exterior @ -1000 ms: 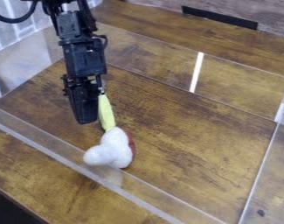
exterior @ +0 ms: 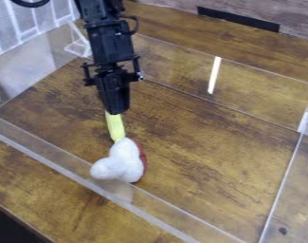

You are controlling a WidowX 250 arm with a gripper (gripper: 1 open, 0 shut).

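The black gripper [exterior: 115, 104] hangs from the upper left, its tip over the top end of a pale yellow, elongated object [exterior: 116, 128] lying on the wooden surface. The fingers look closed; whether they touch the yellow object I cannot tell. Just below that object lies a white plush item [exterior: 118, 163] with some red on its right side.
A clear plastic-walled enclosure [exterior: 182, 226] surrounds the work area on the wooden table [exterior: 232, 161]. A thin white strip [exterior: 214, 74] stands toward the back. The middle and right of the floor are clear.
The gripper has moved up and to the right, from left of the yellow object to over its top end. The objects on the surface look unmoved.
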